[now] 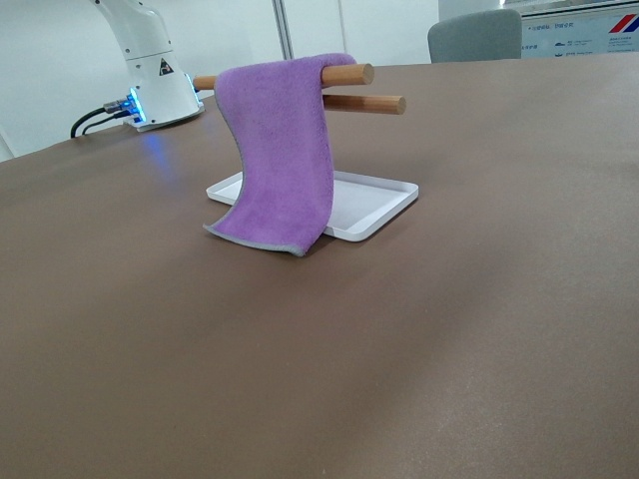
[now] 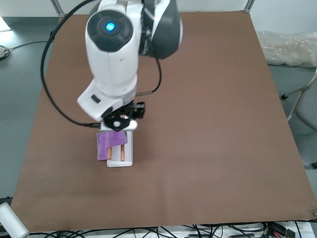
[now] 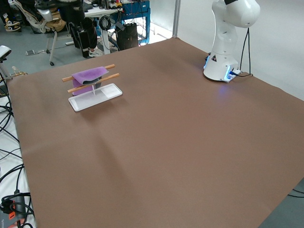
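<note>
A purple cloth (image 2: 111, 140) (image 1: 275, 150) (image 3: 89, 74) hangs over a wooden rack (image 2: 122, 152) (image 1: 364, 104) (image 3: 111, 77) with two horizontal bars, standing on a white tray (image 2: 120, 161) (image 1: 369, 205) (image 3: 99, 97). The robot's white arm looms above the rack's far end in the left view, its black gripper mount over the cloth and hiding part of the bars. The gripper's fingers are hidden there and do not show in the top view; whether it is open or shut cannot be seen.
The brown table (image 2: 208, 124) is mostly bare around the rack. The robot's white base (image 3: 221, 66) stands at the table's edge in the right view. Cables run along the near edge in the left view.
</note>
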